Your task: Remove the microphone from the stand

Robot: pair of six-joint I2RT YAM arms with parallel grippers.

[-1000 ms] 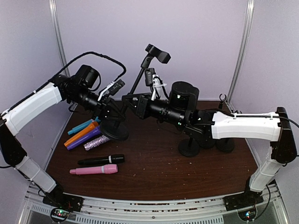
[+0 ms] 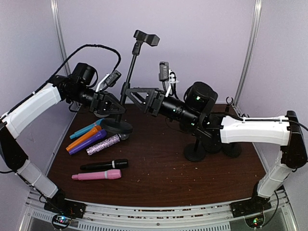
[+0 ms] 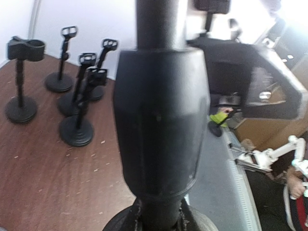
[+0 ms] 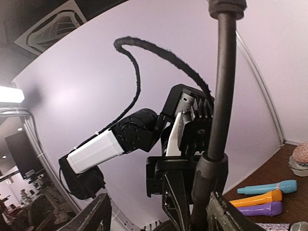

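Observation:
A black mic stand (image 2: 128, 72) is lifted upright, its empty clip (image 2: 146, 37) at the top and round base (image 2: 116, 126) below. My left gripper (image 2: 113, 108) is shut on the stand's lower pole, seen close up in the left wrist view (image 3: 159, 134). Right of the pole, my right gripper (image 2: 142, 98) stands part open around or beside its collar; in the right wrist view its fingertips flank the pole (image 4: 211, 178), though whether they touch cannot be told. No microphone is in the clip.
Several microphones, including a pink one (image 2: 96, 175) and a black one (image 2: 104, 165), lie on the table's left. Several other stands (image 2: 195, 154) stand at the right. The front middle of the table (image 2: 168, 183) is clear.
The stand's top has swung up and left, standing more upright. My right gripper has shifted and turned, with its fingers now apart. The left arm has risen slightly.

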